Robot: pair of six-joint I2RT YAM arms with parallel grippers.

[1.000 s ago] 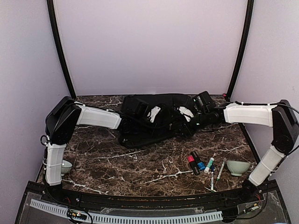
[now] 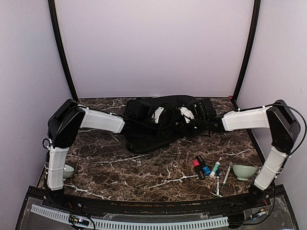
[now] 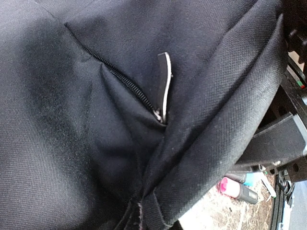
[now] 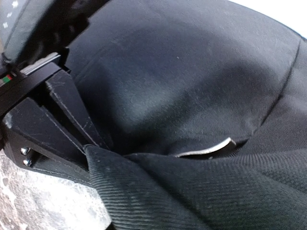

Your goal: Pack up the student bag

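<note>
A black bag [image 2: 151, 143] lies at the back middle of the table, both arms over it. Its fabric fills the left wrist view, with a zipper [image 3: 129, 86] and pull tab [image 3: 164, 86] at a pocket. My left gripper [image 2: 153, 124] is shut on the bag's fabric, its fingertips hidden in the cloth. My right gripper [image 2: 184, 124] is at the bag's right part; in the right wrist view black gripper parts meet a folded edge of fabric [image 4: 192, 191], and how far its fingers stand apart is unclear.
Markers [image 2: 198, 167] in pink and blue, a glue stick [image 2: 214, 168] and pens [image 2: 218, 184] lie at the front right beside a pale green bowl [image 2: 243, 172]. Another bowl [image 2: 68, 171] is at the front left, partly behind the arm. The front middle is clear.
My right arm has moved a little to the left over the bag. The left arm and bag have hardly moved.
</note>
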